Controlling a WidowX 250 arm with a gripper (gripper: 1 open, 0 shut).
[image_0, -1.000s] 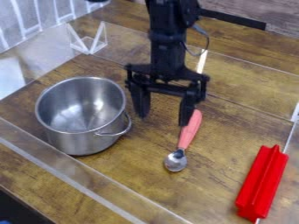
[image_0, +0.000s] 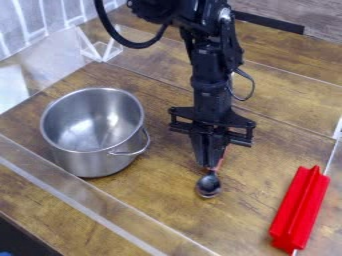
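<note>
The black gripper (image_0: 211, 160) has its fingertips down at a spoon with a red handle, whose metal bowl (image_0: 209, 186) lies on the wooden table toward the viewer. The gripper covers most of the handle. Whether the fingers are closed on it cannot be told. A steel pot (image_0: 91, 123) with a wire handle stands to the left of the gripper.
A red elongated object (image_0: 301, 205) lies at the front right. The wooden table (image_0: 281, 90) is bare at the back right. A clear plastic edge runs along the left side.
The gripper has come down over the spoon's handle, its fingers much closer together than before. The pot and red object have not moved.
</note>
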